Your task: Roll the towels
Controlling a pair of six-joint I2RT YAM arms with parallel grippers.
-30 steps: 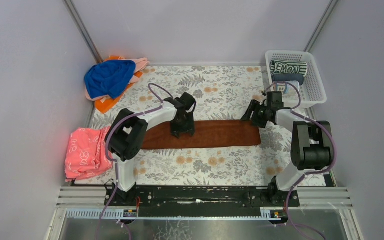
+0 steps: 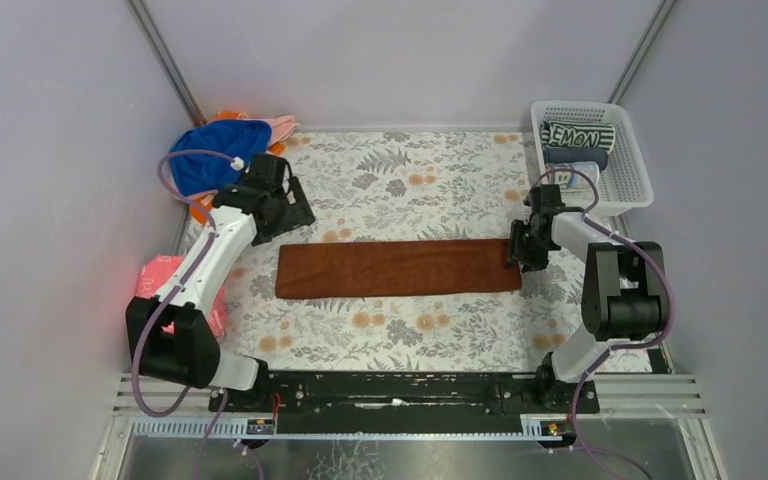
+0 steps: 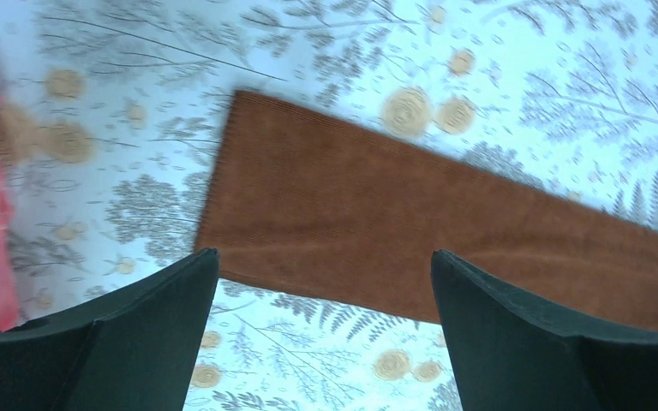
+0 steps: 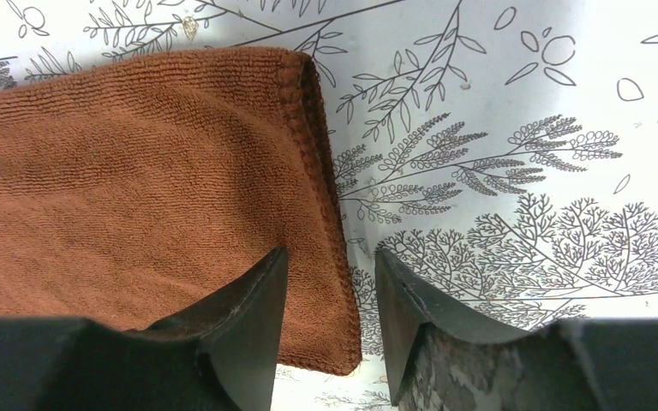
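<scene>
A brown towel [image 2: 400, 268], folded into a long flat strip, lies across the middle of the table. Its left end shows in the left wrist view, where the towel [image 3: 326, 197] is seen past my open left gripper; nothing is between those fingers. From above, the left gripper [image 2: 298, 208] hovers behind the strip's left end. My right gripper is part open at the strip's right end, one finger over the brown cloth [image 4: 163, 171] and the other beyond its folded edge. No cloth is gripped there.
A white basket [image 2: 638, 165] with several rolled towels stands at the back right. Blue, orange and pink cloths [image 2: 215, 150] are heaped at the back left, and a coral towel [image 2: 160, 275] lies at the left edge. The patterned tabletop [image 2: 400, 335] in front is clear.
The left arm has swung left and back, off the middle of the brown towel. My right gripper has turned and moved slightly right, to the towel's end. The towel looks unchanged.
</scene>
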